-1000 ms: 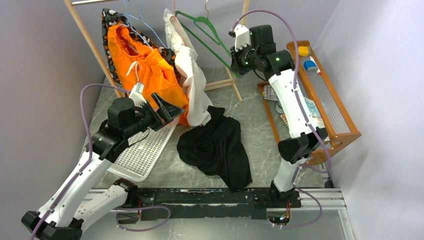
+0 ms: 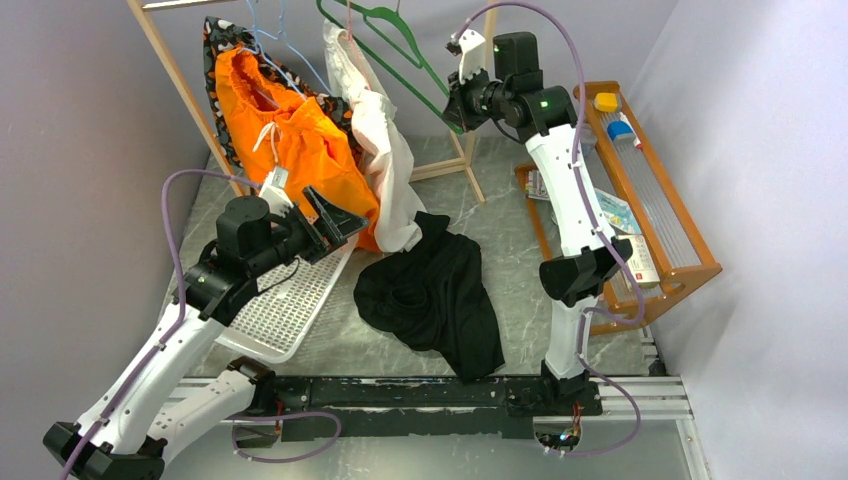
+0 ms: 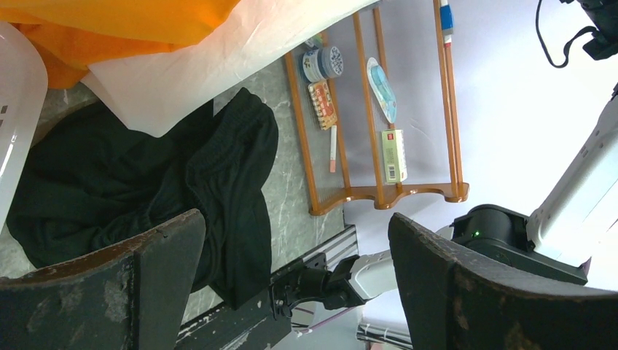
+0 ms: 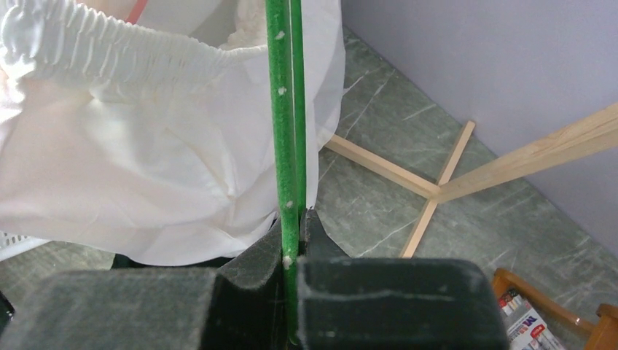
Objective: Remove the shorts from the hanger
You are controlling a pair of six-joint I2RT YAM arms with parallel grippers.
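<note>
Black shorts (image 2: 428, 300) lie crumpled on the floor, also in the left wrist view (image 3: 109, 182). My right gripper (image 2: 456, 118) is shut on the lower end of an empty green hanger (image 2: 390, 60), whose bar (image 4: 284, 146) runs up between the fingers in the right wrist view. My left gripper (image 2: 332, 222) stands open beside the orange shorts (image 2: 285, 140), with nothing between its fingers. Those orange shorts, white shorts (image 2: 375, 150) and a patterned garment hang on the rack.
A white perforated tray (image 2: 280, 315) lies at lower left. A wooden shelf (image 2: 690, 280) with small items stands at right. The rack's wooden leg (image 4: 525, 153) is behind the green hanger. Bare floor surrounds the black shorts.
My right gripper, with the green hanger, has moved toward the upper left in the top view. The left arm and the black shorts are unchanged.
</note>
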